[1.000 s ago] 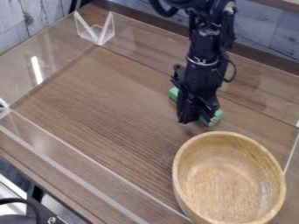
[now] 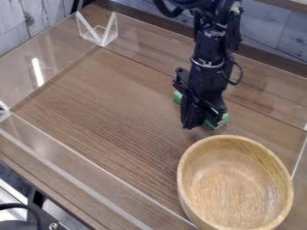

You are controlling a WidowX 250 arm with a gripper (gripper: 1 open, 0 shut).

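The black robot arm reaches down from the top, its gripper (image 2: 192, 115) low over a green object (image 2: 218, 119) lying on the wooden table (image 2: 96, 126). The arm and gripper cover much of the green object, so its shape is unclear, and I cannot tell whether the fingers are around it or just above it. A round wooden bowl (image 2: 234, 184) sits in front of the gripper at the lower right.
A clear plastic V-shaped piece (image 2: 99, 29) is at the back left corner. The left and middle of the table are clear. A grey wall runs along the back, and a black cable lies at the lower left.
The gripper has shifted very slightly; otherwise nothing visibly differs.
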